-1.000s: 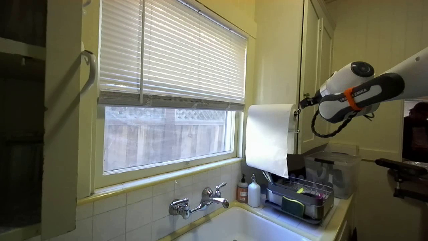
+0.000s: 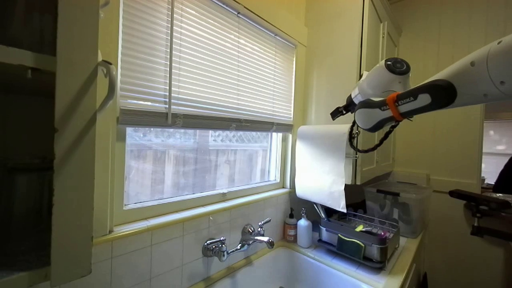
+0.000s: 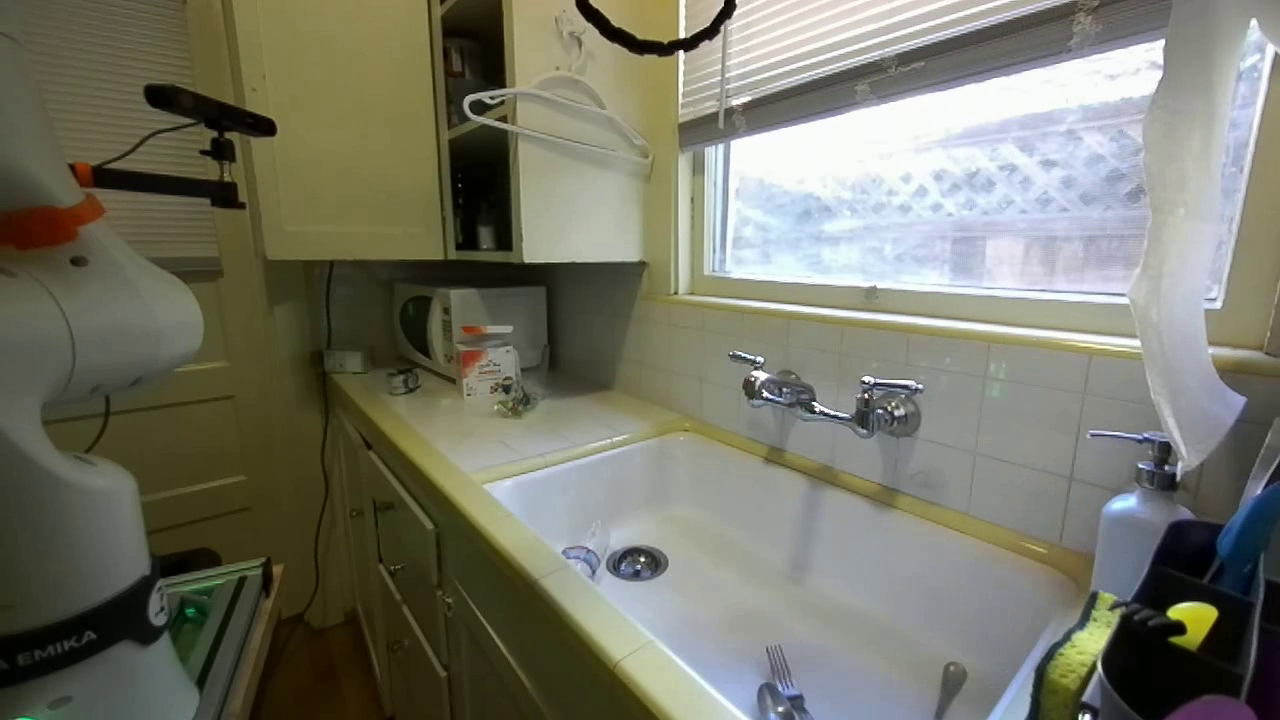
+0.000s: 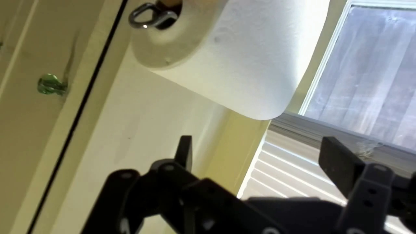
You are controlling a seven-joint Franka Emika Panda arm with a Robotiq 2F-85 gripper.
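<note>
A white paper towel roll (image 2: 322, 161) hangs on a wire holder on the side of the wall cabinet, a long sheet trailing down from it. In exterior view 1 my gripper (image 2: 336, 114) is just above the roll's upper right part. The wrist view has the roll (image 4: 241, 58) at the top, beyond my fingertips and apart from them. There, my open gripper has its fingers spread wide with nothing between them. Only the loose hanging sheet (image 3: 1170, 240) shows at the right of exterior view 2; the gripper is outside that view.
The cabinet (image 2: 334, 62) side and its green knob (image 4: 50, 84) are close to the arm. Below the towel are the dish rack (image 2: 360, 237) and soap bottles (image 2: 304, 231). The window blinds (image 2: 206, 62) are to the left. Open space lies over the sink (image 3: 768, 540).
My arm has moved left and slightly up in exterior view 1, from beside the right end of the roll to above it. The roll hangs in about the same place.
</note>
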